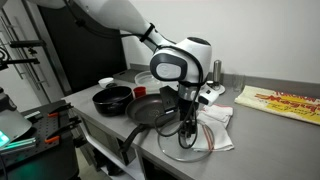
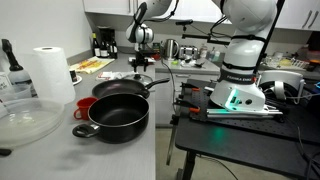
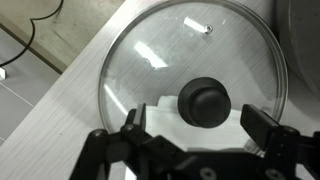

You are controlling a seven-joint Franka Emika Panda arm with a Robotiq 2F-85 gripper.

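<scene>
A round clear glass lid (image 3: 130, 75) with a metal rim lies on the counter, partly over a white towel (image 1: 214, 135). In the wrist view its black knob (image 3: 204, 101) sits between the open fingers, apart from both. My gripper is above the lid, with nothing held. Exterior view 1 has the gripper (image 1: 187, 134) low over the lid (image 1: 172, 148), its tips close to the knob, which the gripper mostly hides there. A dark frying pan (image 1: 148, 108) stands just left of the lid.
A black pot (image 2: 122, 119) and a red cup (image 2: 84, 106) stand beyond the pan. A clear bowl (image 2: 28, 118) is farther along. The counter's front edge runs close by the lid. A yellow patterned mat (image 1: 280, 102) lies at right; bare counter (image 1: 265, 140) is in front of it.
</scene>
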